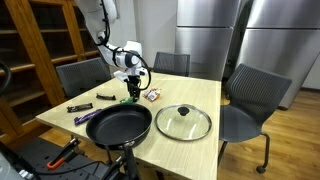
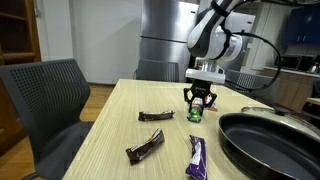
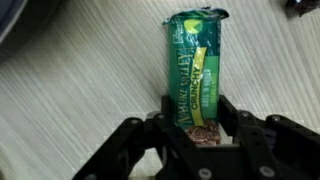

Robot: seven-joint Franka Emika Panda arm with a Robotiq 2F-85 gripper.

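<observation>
A Nature Valley Crunchy granola bar in a green wrapper (image 3: 195, 65) runs lengthwise up the middle of the wrist view. My gripper is over its near end, one black finger on each side and close to the wrapper's edges. Whether both fingers press on it cannot be told. In exterior view 2 the green bar (image 2: 195, 112) shows just below the gripper (image 2: 197, 98), near the tabletop. From the first exterior view, my gripper (image 1: 132, 89) stands low over the table behind the black pan.
A large black pan (image 1: 118, 126) takes up the near table, with a glass lid (image 1: 183, 123) to its right. Two dark bars (image 2: 146, 147) and a purple-wrapped bar (image 2: 198, 158) lie nearby. An orange-and-white packet (image 1: 152, 95) rests close by. The table's far right is clear.
</observation>
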